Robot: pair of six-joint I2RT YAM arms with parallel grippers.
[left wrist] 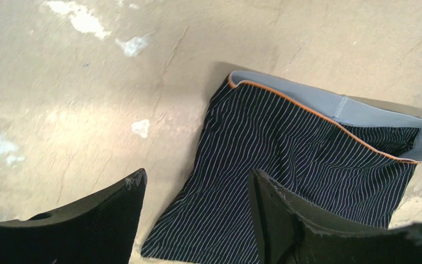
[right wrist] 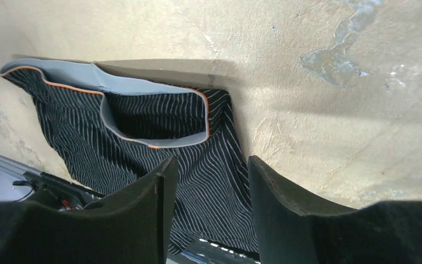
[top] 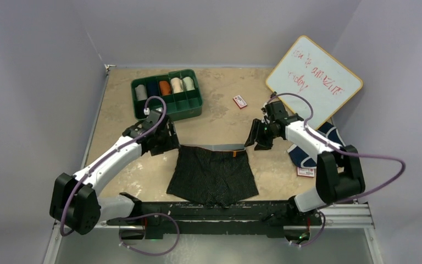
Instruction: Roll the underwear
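Note:
Black striped underwear lies spread flat at the front middle of the table, its grey waistband toward the back and legs toward the front edge. My left gripper is open near its back left corner; in the left wrist view the left leg's fabric shows beyond and partly behind the fingers. At the back right corner, my right gripper is open too. The right wrist view shows the waistband gaping in folds ahead of the fingers. Nothing is held by either gripper.
A green divided box with several rolled cloths stands at the back left. A small red-and-white box lies behind the underwear. At the right are a whiteboard and blue folded cloth.

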